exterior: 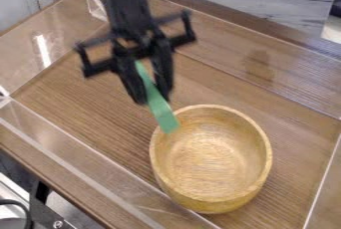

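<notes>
My gripper (pixel 144 86), blurred in motion, hangs above and just left of a round wooden bowl (pixel 213 173). A long teal-green object (pixel 159 111) is held in it, pointing down, its lower end at the bowl's upper-left rim. The fingertips are too blurred to see in detail. The bowl looks empty.
The wooden table (pixel 80 123) has open room left of and behind the bowl. A marble-patterned wall (pixel 280 4) runs along the back. A dark cable (pixel 14 213) lies at the lower-left corner.
</notes>
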